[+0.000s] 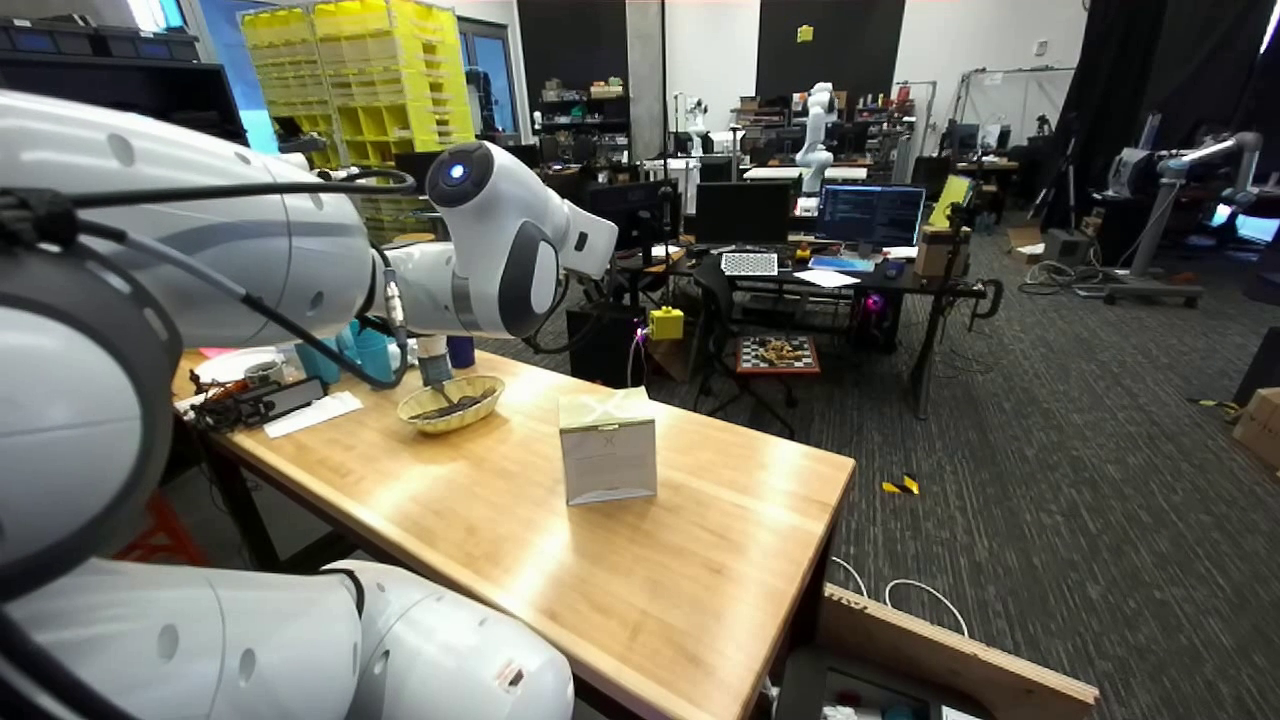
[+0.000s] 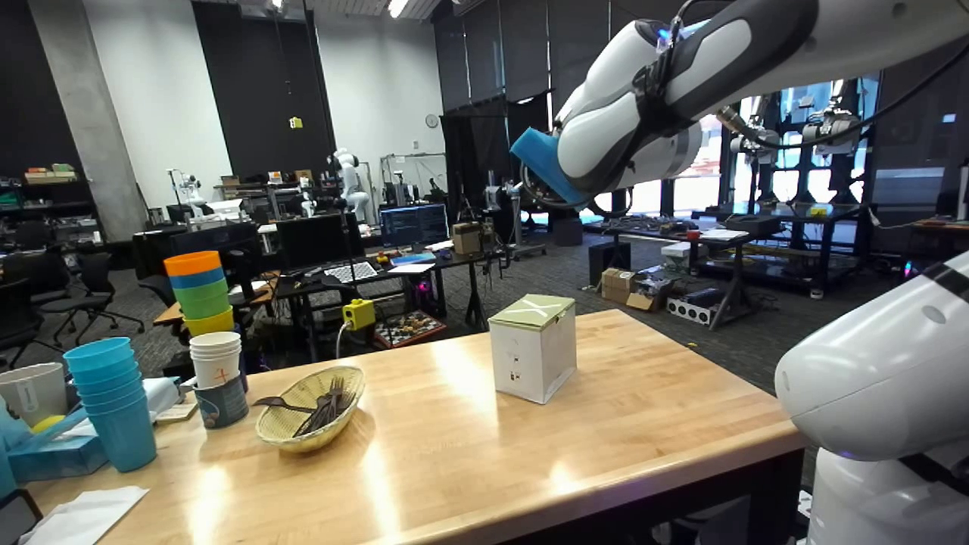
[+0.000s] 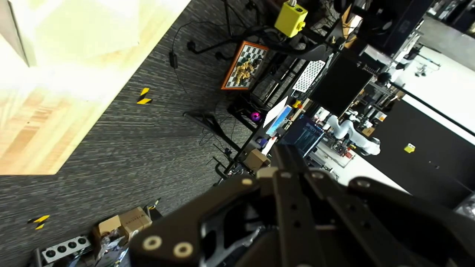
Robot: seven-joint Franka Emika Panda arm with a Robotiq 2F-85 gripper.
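Note:
My gripper appears dark at the bottom of the wrist view, its fingers close together and shut, with nothing visible between them. It hangs off to the side of the view from the tabletop, and its tips are hidden in both exterior views. A white box [image 2: 534, 359] with a yellow-green top marked by a pale cross stands upright on the wooden table [image 2: 409, 472]. The arm's wrist [image 1: 516, 240] is raised above the table, apart from the box. A blue piece [image 2: 549, 165] shows at the arm's end; I cannot tell what it is.
A wicker basket [image 2: 313, 409] holds dark forks. Beyond it stand paper cups [image 2: 216, 359], stacked blue cups [image 2: 110, 400] and a multicoloured cup stack [image 2: 200, 292]. A white napkin [image 2: 82, 518] lies near the left edge. The tabletop around the box is bare.

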